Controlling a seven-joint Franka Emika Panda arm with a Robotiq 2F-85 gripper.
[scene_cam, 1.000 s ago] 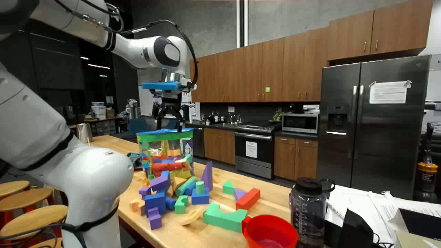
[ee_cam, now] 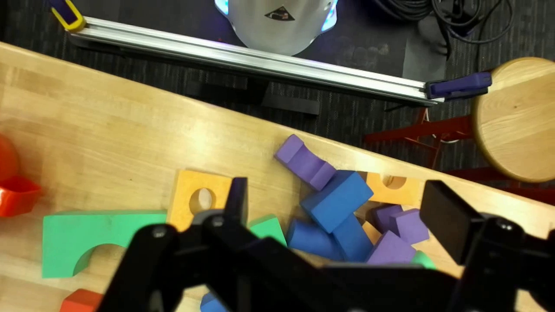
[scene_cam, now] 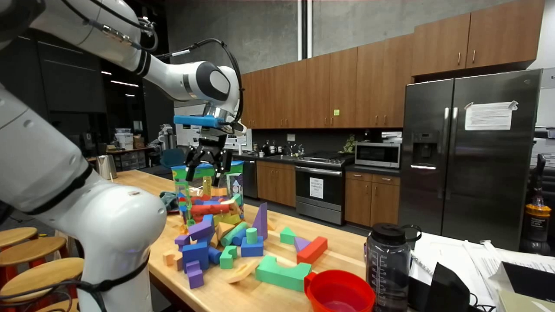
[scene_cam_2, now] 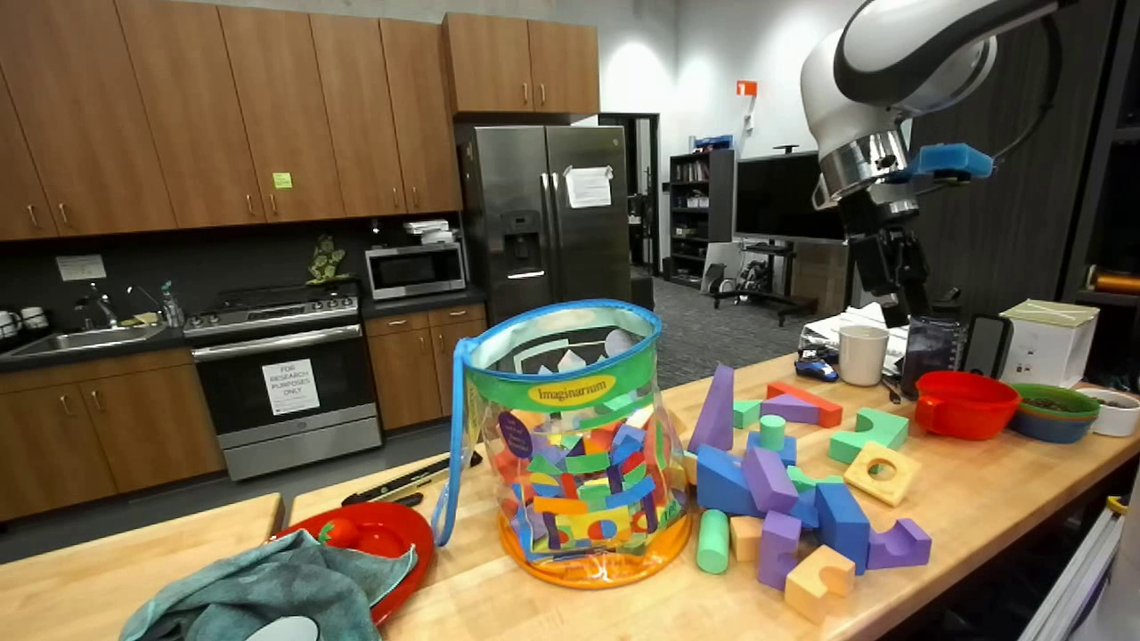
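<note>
My gripper hangs above the wooden table with its fingers wide apart and nothing between them. In the wrist view, loose blocks lie below the gap, among them a blue block, a purple notched block and a blue cylinder. A yellow square block with a round hole lies beside one finger, and a green arch farther left. The clear Imaginarium tub, full of blocks, stands left of the loose pile in exterior view 2. A tall purple wedge leans up near it.
A red cup and a dark water bottle stand at the table's near end in exterior view 1. Beyond the tub lie a red plate and a grey-green cloth. Bare tabletop shows along the edge nearest the arm's base.
The gripper has come down a little and tilted, its fingertips shifting slightly left in exterior view 1. The blocks and tub look unmoved.
</note>
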